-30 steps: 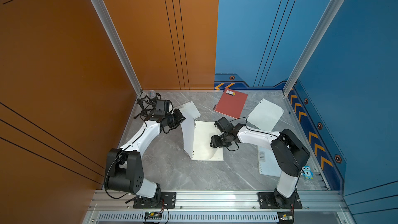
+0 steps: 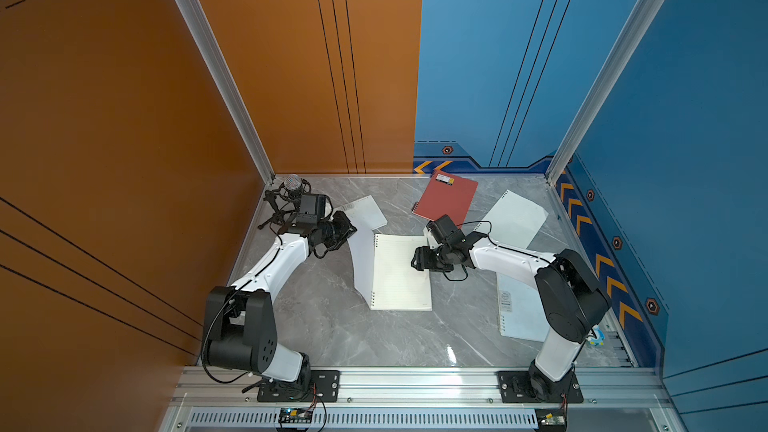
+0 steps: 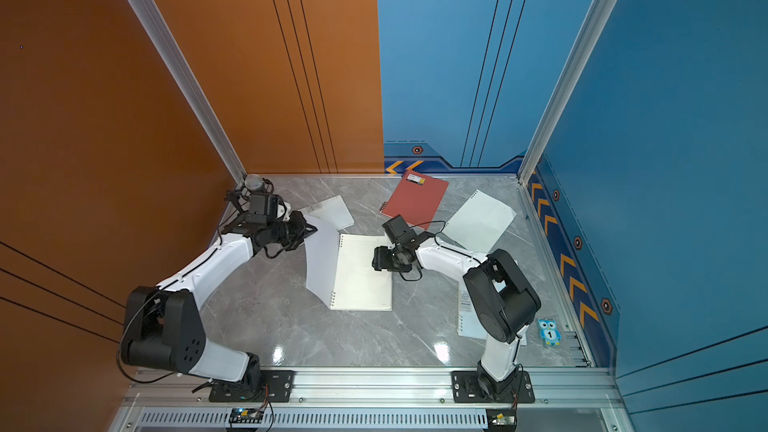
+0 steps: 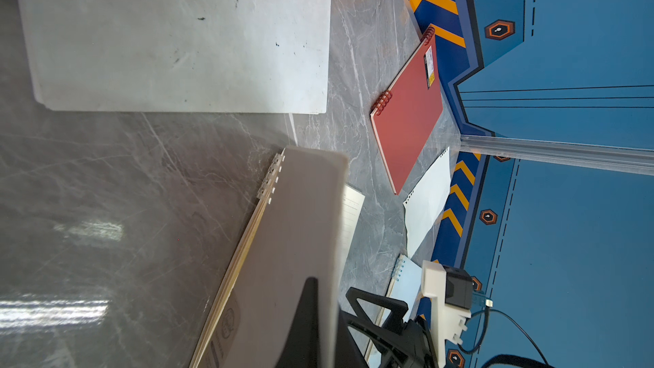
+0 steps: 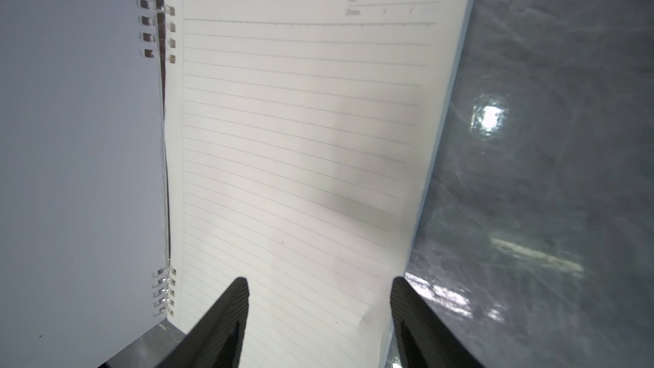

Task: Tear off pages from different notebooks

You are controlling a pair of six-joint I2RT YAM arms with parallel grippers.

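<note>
The open notebook [image 2: 403, 276] lies mid-table with its lined page [image 5: 293, 136] facing up. Its greyish cover [image 5: 75, 163] is lifted along the ring side, its free edge held in my shut left gripper. In the left wrist view the cover [image 4: 293, 231] runs between the dark fingers. My right gripper stands open over the page's right edge, nothing between its fingers. The page looks flat, with a slight crease close to its lower right edge in the right wrist view.
A red notebook [image 2: 446, 198] lies at the back, a loose white sheet [image 2: 514, 219] right of it. A pale blue notebook [image 2: 521, 310] is partly under the right arm. Another white item [image 2: 366, 213] lies behind the left gripper. An owl figure [image 3: 549, 332] stands front right.
My right gripper has moved back and slightly right over the page. The page's near right corner, curled up before, now lies flat. The left arm and the cover have barely moved.
</note>
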